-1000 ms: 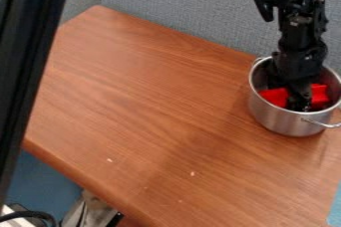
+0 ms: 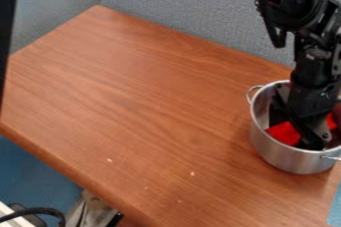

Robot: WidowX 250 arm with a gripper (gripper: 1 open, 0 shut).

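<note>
A steel pot with side handles stands at the right edge of the wooden table. My black gripper reaches down into it from above, its fingers low inside the pot. A red object lies in the pot, partly hidden by the gripper. Whether the fingers are closed on it cannot be made out.
The wooden table is bare to the left of the pot. A grey padded wall runs along the back. Cables and equipment sit at the lower left, off the table.
The pot, with my gripper inside it, has shifted toward the front of the table and slightly right. The arm has moved along with it.
</note>
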